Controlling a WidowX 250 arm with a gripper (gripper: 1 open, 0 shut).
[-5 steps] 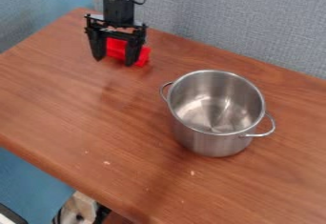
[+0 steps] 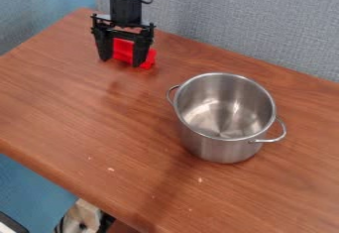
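My black gripper point(image 2: 122, 47) is at the back left of the wooden table, open, its fingers reaching down around a red block point(image 2: 146, 57) that lies on the surface. Whether the fingers touch the block is unclear. A steel pot point(image 2: 225, 118) with two side handles stands right of centre, empty.
The table point(image 2: 93, 128) is otherwise clear across its front and left. A grey padded wall point(image 2: 252, 24) runs behind it. Beyond the left edge is a blue surface, with some partly visible items at the bottom left.
My gripper has shifted very slightly to the right over the red block. The pot has not moved.
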